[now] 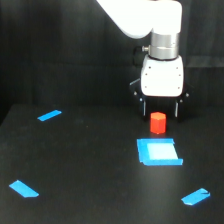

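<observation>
A small red-orange block (158, 123) sits upright on the black surface, right of centre. Directly above and around its top is my gripper (160, 109), pointing down from the white arm. Its dark fingers are spread wide on either side, and a gap shows between each finger and the block. Just in front of the block lies a white square (161, 151) bordered by blue tape (143, 150). The fingertips are hard to make out against the black background.
Loose blue tape strips mark the surface at the back left (50, 115), front left (24, 189) and front right (195, 197). The middle and left of the black surface are otherwise clear. A dark curtain (60, 60) hangs behind.
</observation>
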